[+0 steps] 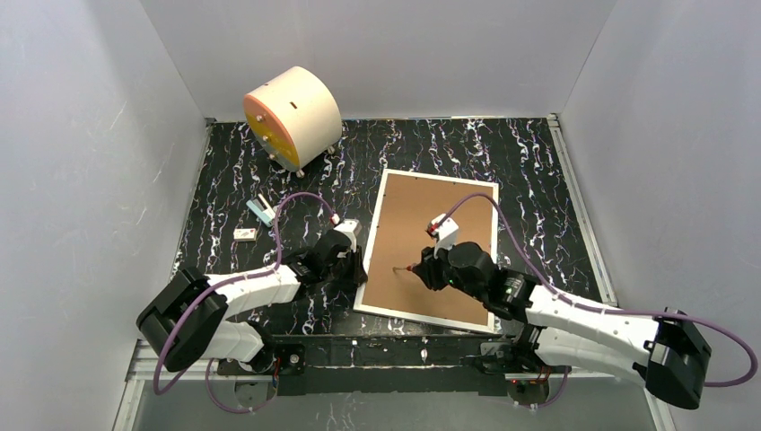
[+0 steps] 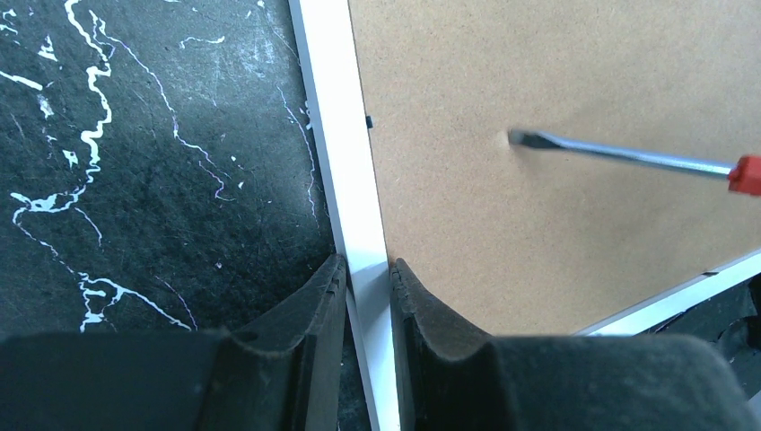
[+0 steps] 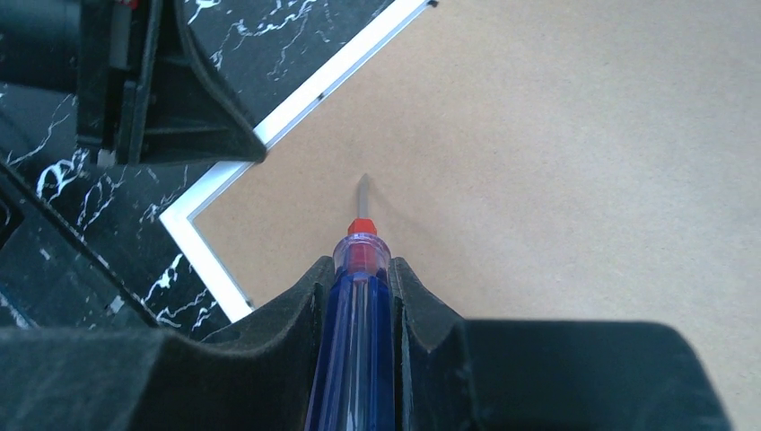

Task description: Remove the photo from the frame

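Note:
The white picture frame [image 1: 375, 221] lies face down, its brown backboard [image 1: 431, 206] up. My left gripper is shut on the frame's left border, one finger on each side of the strip. Over the board, my right gripper is shut on a screwdriver with a clear blue handle [image 3: 352, 359] and a red collar [image 3: 363, 226]. The metal shaft [image 2: 619, 153] points left, its tip close to the backboard; whether they touch I cannot tell. A small dark tab [image 2: 369, 121] sticks out at the inner edge of the left border. The photo is hidden.
A cream cylinder with an orange-and-yellow face [image 1: 301, 112] stands at the back left. A small white box [image 1: 245, 234] and a light-blue item [image 1: 261, 210] lie left of the frame. Dark marbled table [image 1: 529, 197] is clear to the right.

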